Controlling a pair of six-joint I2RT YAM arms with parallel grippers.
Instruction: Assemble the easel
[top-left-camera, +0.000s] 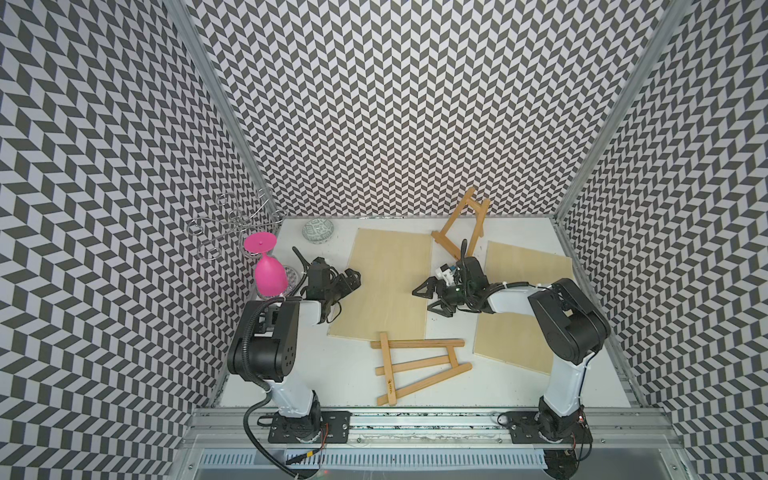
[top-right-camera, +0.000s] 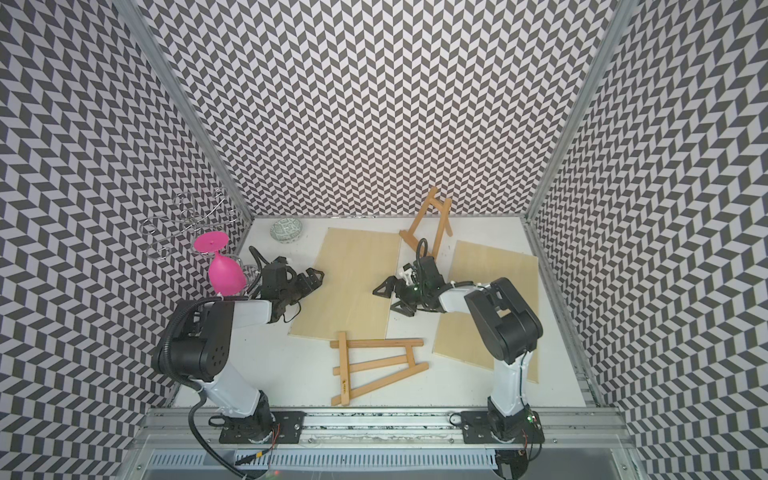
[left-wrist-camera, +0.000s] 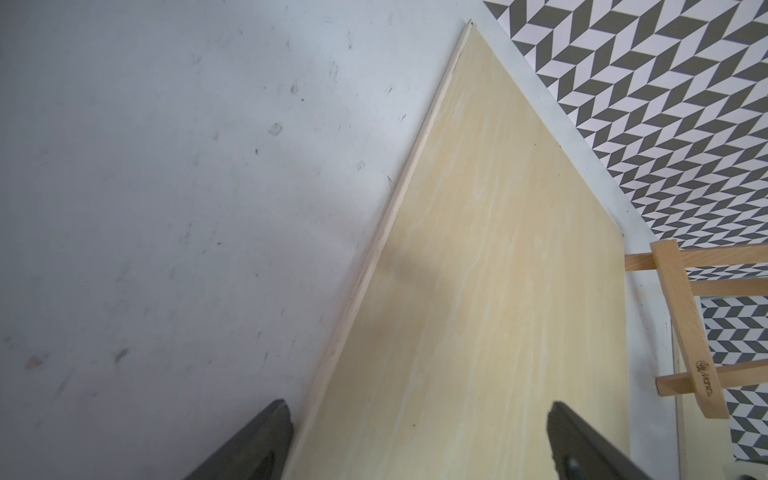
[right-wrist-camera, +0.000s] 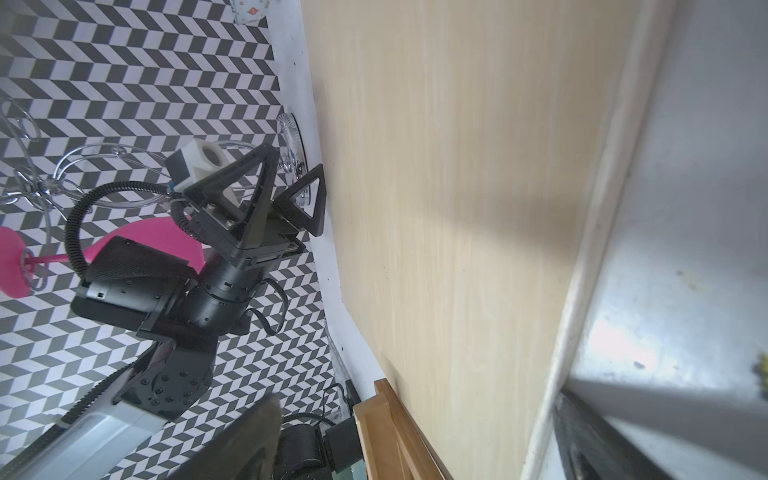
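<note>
A plywood board (top-left-camera: 376, 272) lies flat in the middle of the white table. My left gripper (top-right-camera: 312, 278) is open at its left edge; in the left wrist view the fingers (left-wrist-camera: 254, 444) straddle that edge, low down. My right gripper (top-left-camera: 428, 297) stands open at the board's right edge, one fingertip (right-wrist-camera: 584, 432) by the edge in the right wrist view. One wooden easel frame (top-left-camera: 408, 364) lies near the front; a second (top-left-camera: 460, 224) stands at the back right, leaning toward the wall.
A second board (top-right-camera: 486, 328) lies on the right of the table. A pink object (top-right-camera: 226, 276), wire shapes and a round pale object (top-right-camera: 285, 228) crowd the left and back left. Bare table shows front left.
</note>
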